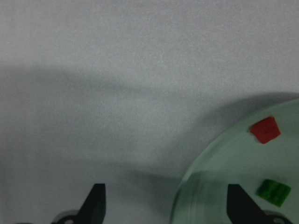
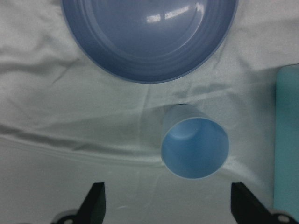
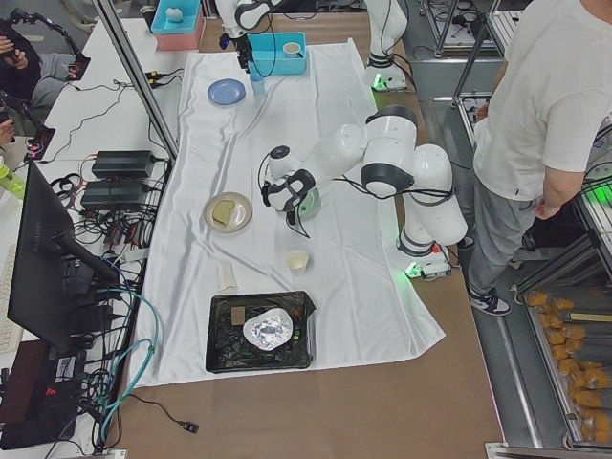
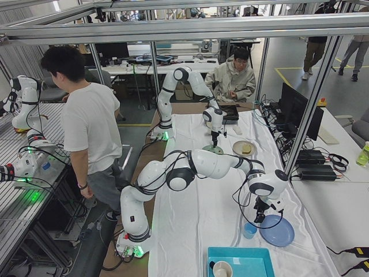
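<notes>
In the left wrist view my left gripper stands open over white cloth at the rim of a pale green plate [image 1: 215, 163], which holds a red block [image 1: 265, 129] and a green block [image 1: 273, 191]. In the right wrist view my right gripper is open, empty, above the cloth near a translucent blue cup [image 2: 194, 147], with a blue plate [image 2: 149, 37] beyond it and a teal tray [image 2: 286, 140] to the right.
A beige plate with a yellow item [image 3: 228, 212], a white cup [image 3: 297, 262] and a black tray with foil [image 3: 260, 333] share the clothed table. Monitors and cables line one side; a person [image 3: 535, 134] stands beside the other.
</notes>
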